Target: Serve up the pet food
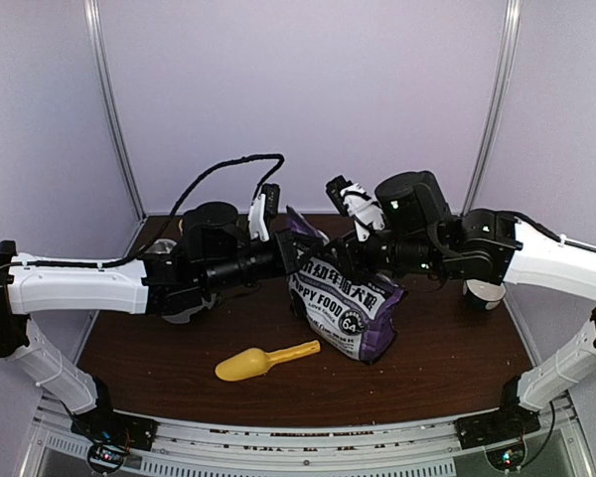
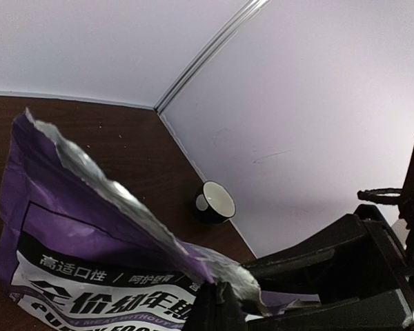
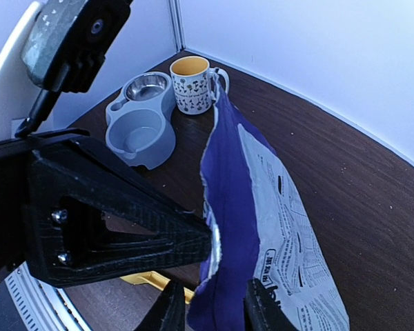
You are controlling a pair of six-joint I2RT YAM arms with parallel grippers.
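Observation:
The purple-and-white pet food bag [image 1: 343,313] stands in the middle of the table, its crinkled top edge [image 2: 110,186] raised. My left gripper [image 1: 300,248] is shut on that top edge, seen at the bottom of the left wrist view. My right gripper [image 1: 343,253] is right beside it at the bag's top; in the right wrist view its fingers are apart around the bag's rim, with one finger [image 3: 124,241] close against it. A yellow scoop [image 1: 248,364] lies on the table in front of the bag.
A grey double pet bowl [image 3: 138,138] and a patterned mug [image 3: 192,93] stand at the back left, mostly behind the left arm in the top view. A small black-and-white cup [image 1: 484,294] is on the right. The table's front is mostly clear.

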